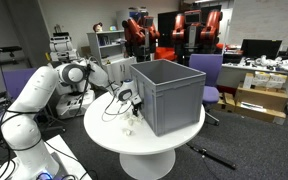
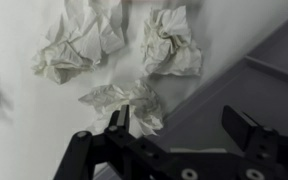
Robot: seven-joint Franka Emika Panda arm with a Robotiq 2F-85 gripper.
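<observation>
Three crumpled white papers show in the wrist view: one paper at upper left (image 2: 81, 40), a second paper at upper right (image 2: 171, 43), and a third paper (image 2: 134, 103) lower down, close to a fingertip. My gripper is open, its two dark fingers wide apart at the bottom of that view, with no paper clearly between them. From outside, the gripper (image 1: 132, 103) is low over the white round table, beside a tall grey bin (image 1: 174, 105). Small white scraps (image 1: 128, 130) lie on the tabletop in front of it. Contact between finger and paper cannot be made out.
The bin's grey wall (image 2: 199, 115) fills the lower right of the wrist view, close to the gripper. Bare white tabletop (image 1: 102, 125) lies to the left and front. Cardboard boxes (image 1: 262, 102) and a purple chair (image 1: 206, 65) stand behind, away from the table.
</observation>
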